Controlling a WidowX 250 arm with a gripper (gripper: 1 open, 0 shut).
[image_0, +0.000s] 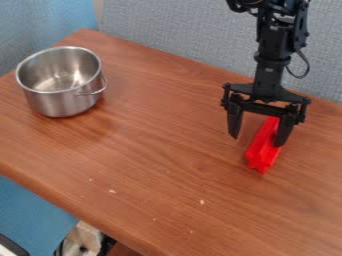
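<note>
My black gripper hangs over the right side of the wooden table, open, with its two fingers apart around the upper part of a red oblong object that lies on the tabletop. The front end of the red object sticks out toward the camera, below the fingers. Whether the fingers touch it, I cannot tell.
A steel pot with a wire handle stands at the back left of the table. The middle and front of the tabletop are clear. Grey padded walls border the back, and a blue area lies beyond the left edge.
</note>
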